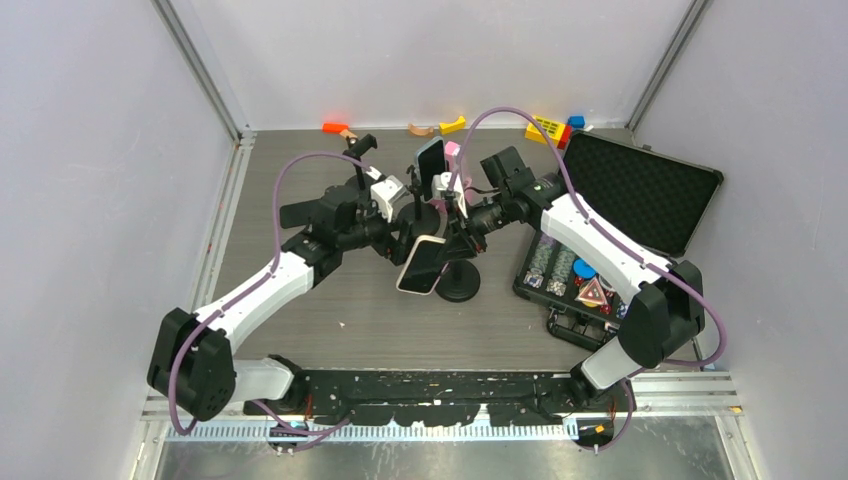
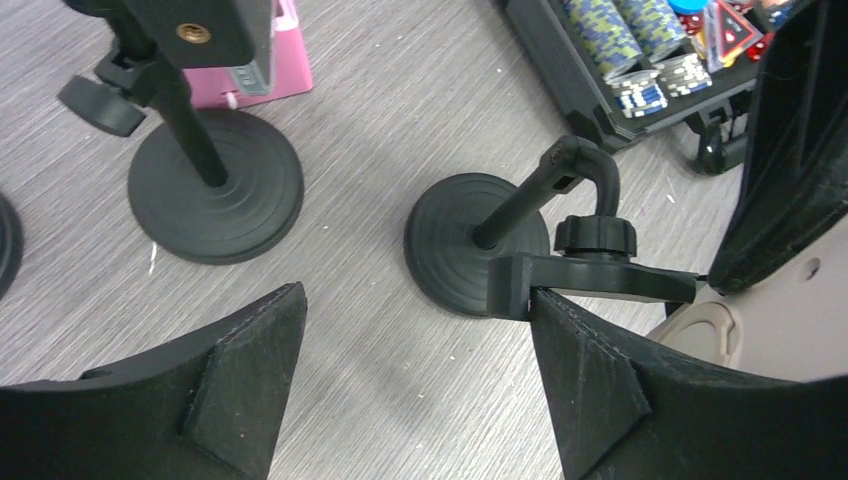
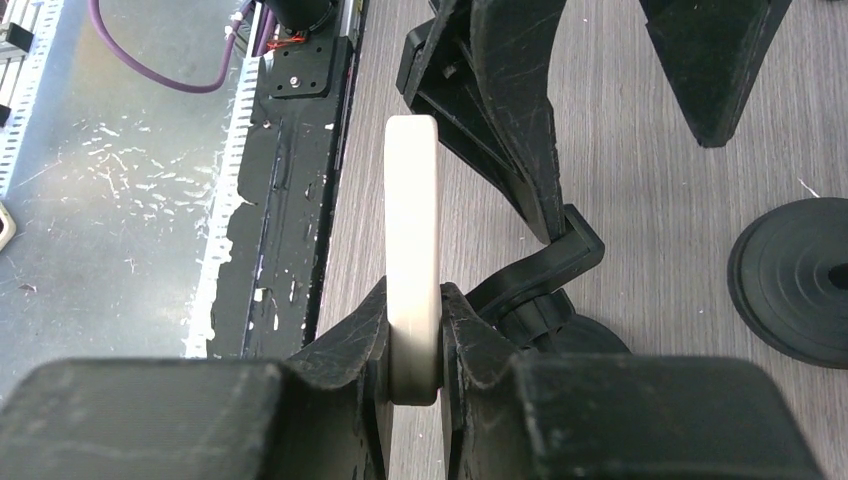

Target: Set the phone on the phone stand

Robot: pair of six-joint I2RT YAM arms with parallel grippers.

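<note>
My right gripper (image 1: 457, 232) is shut on the phone (image 1: 420, 268), gripping its pale edge (image 3: 411, 220); the phone is held above a black phone stand (image 1: 458, 285), which leans under it with a round base (image 2: 448, 240). My left gripper is part open at that stand's holder bracket (image 2: 590, 280), one finger against the bracket's end, the other apart from it. In the right wrist view the left gripper's fingers reach to the holder, beside the phone.
Two other stand bases stand behind, one with a phone (image 1: 430, 160) upright on it. An open case (image 1: 640, 190) of chips fills the right side. The front of the table is clear.
</note>
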